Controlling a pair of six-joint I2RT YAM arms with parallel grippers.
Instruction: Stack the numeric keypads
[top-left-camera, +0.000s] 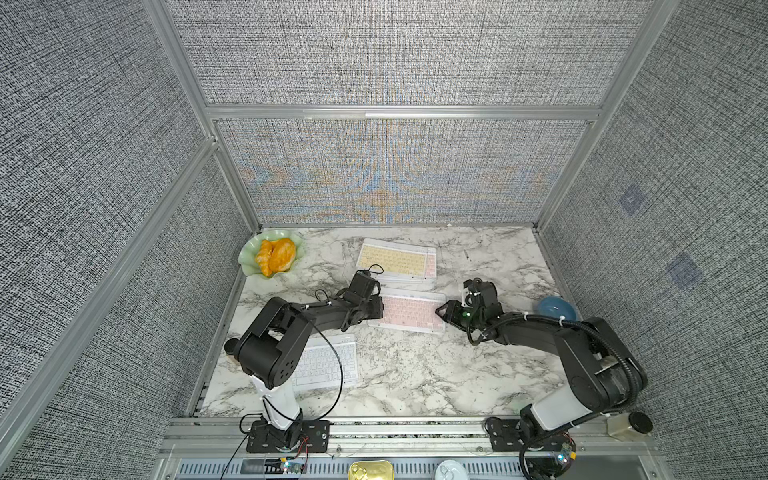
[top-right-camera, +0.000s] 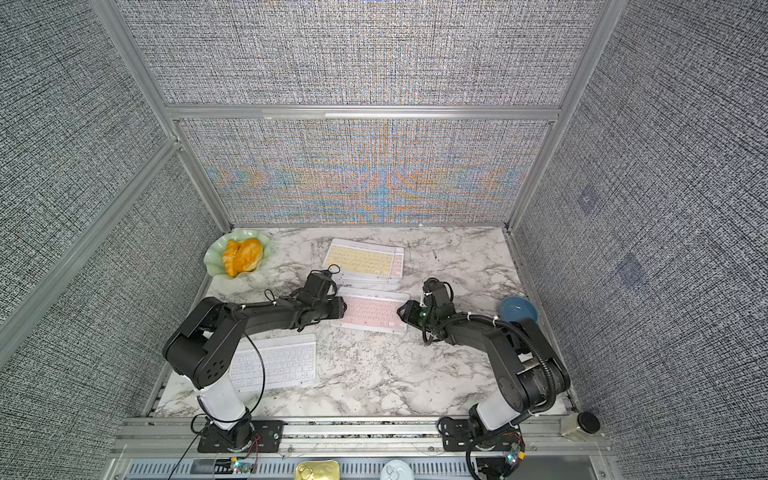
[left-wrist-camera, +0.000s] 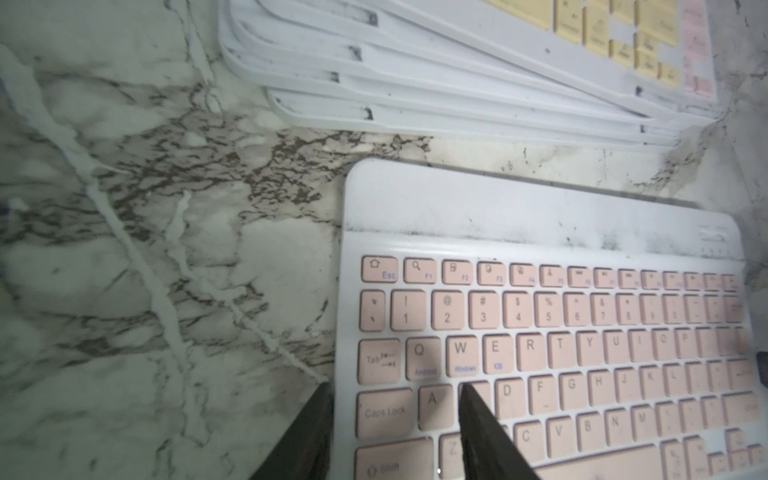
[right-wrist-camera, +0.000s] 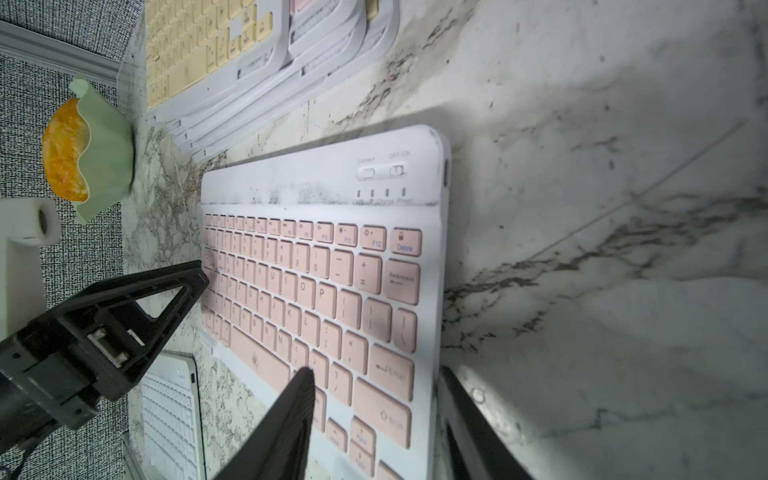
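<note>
The pink-keyed keypad lies in the middle of the table, in front of a stack of white keypads topped by a yellow-keyed one. At its left edge, my left gripper is shut on the pink keypad, one finger outside the edge and the other over the keys. My right gripper stands open across the right edge, with a finger over the keys and its mate beyond the rim. A white-keyed keypad rests at the front left, partly hidden by the left arm in the top left view.
A green bowl with an orange bread-like item sits at the back left. On the right is a blue bowl, close to the right arm. Bare marble lies in front of the pink keypad and to the right of the stack.
</note>
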